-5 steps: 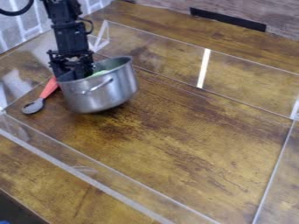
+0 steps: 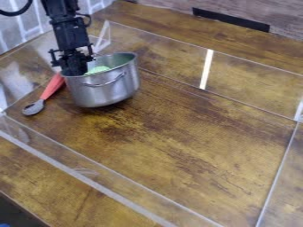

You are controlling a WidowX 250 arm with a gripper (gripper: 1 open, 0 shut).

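A steel pot (image 2: 104, 90) with a side handle stands at the upper left of the table, with something light green (image 2: 99, 69) partly showing inside. My black gripper (image 2: 76, 67) reaches down from the top left to the pot's near-left rim; its fingertips are hidden at or inside the pot, so I cannot see what, if anything, is between them. A spoon (image 2: 34, 108) with a red handle (image 2: 52, 87) lies just left of the pot.
The wooden table (image 2: 201, 151) is bare across the middle and right. Clear panels or strips run along its edges, with a white tape mark (image 2: 207, 69) at the back right.
The pot has shifted slightly along with my gripper, and more of the green thing inside shows than a moment ago.
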